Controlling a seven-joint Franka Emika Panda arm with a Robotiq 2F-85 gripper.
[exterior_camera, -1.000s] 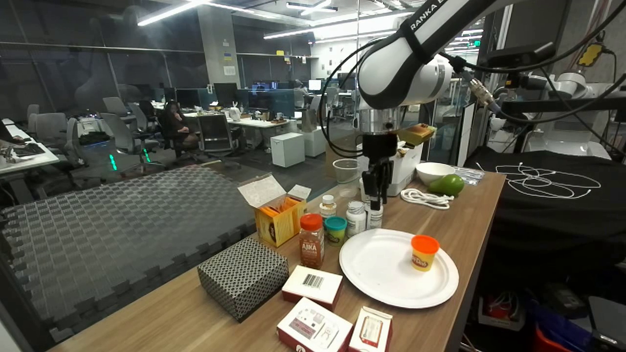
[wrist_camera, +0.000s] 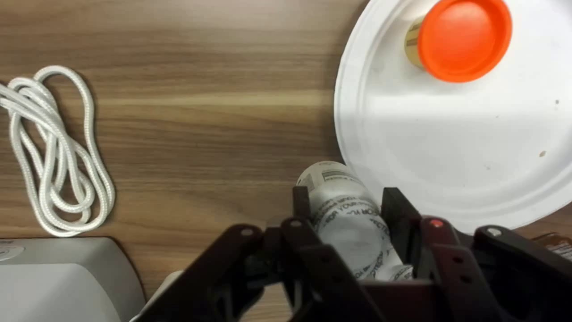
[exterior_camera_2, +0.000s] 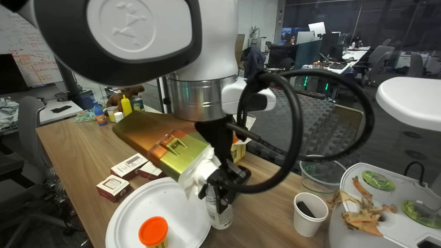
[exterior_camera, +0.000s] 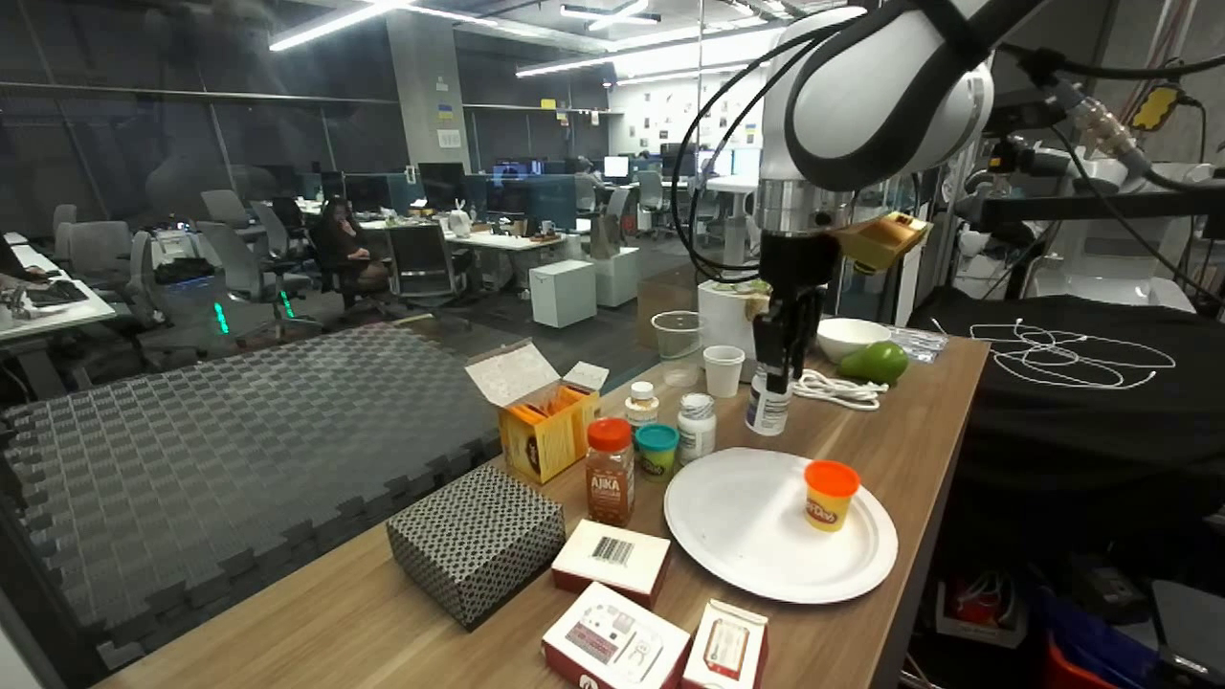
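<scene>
My gripper is shut on a white bottle [wrist_camera: 351, 236], one black finger on each side of it. In exterior view 1 the bottle [exterior_camera: 768, 408] hangs upright below the fingers, just behind the white plate [exterior_camera: 735, 551]. Whether its base touches the table is hard to tell. Exterior view 2 shows the bottle [exterior_camera_2: 219, 215] partly covered by the fingers, close to the plate's edge. On the plate stands a Play-Doh tub [exterior_camera: 829, 496] with an orange lid.
Left of the plate stand a white jar [exterior_camera: 696, 429], a teal-lidded tub [exterior_camera: 656, 452] and a red-lidded spice jar [exterior_camera: 610, 471]. A paper cup [exterior_camera: 723, 371] is behind the bottle. Bundled white cord [wrist_camera: 59, 155] lies on the table, with bare wood between it and the plate.
The arm has moved right in exterior view 1, carrying the bottle away from the white jar. The paper cup has come into sight. Plate and tub have stayed put.
</scene>
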